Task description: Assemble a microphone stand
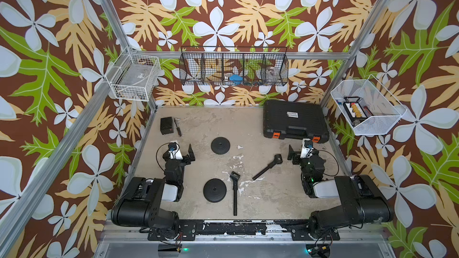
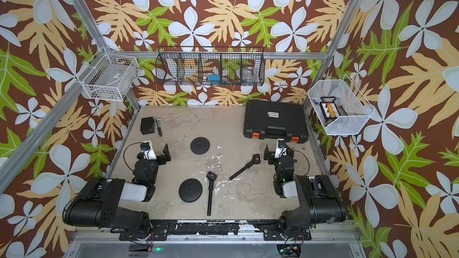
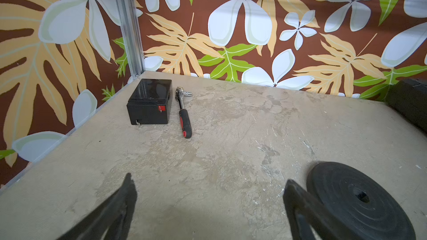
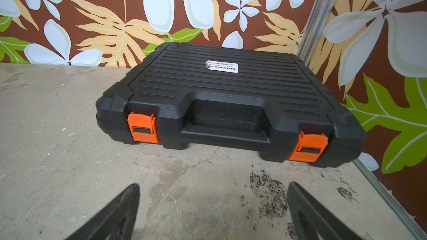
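Two round black bases lie flat on the table [image 1: 186, 119]: one mid-table [image 1: 220, 145], also at the lower right of the left wrist view [image 3: 338, 182], and a larger one nearer the front [image 1: 214, 190]. Two black poles with clamp heads lie apart, one pointing front to back [image 1: 234, 196], the other diagonal to its right [image 1: 263, 169]. My left gripper stands open and empty at the left, beside the middle base. My right gripper is open and empty at the right, in front of the black case, right of the diagonal pole.
A closed black case [image 1: 295, 114] fills the back right. A black box [image 3: 146, 106] and a ratchet [image 3: 185, 122] lie at the back left. Wire baskets [image 1: 233, 69] hang at the back, with others on both sides. The bases and poles lie between the grippers.
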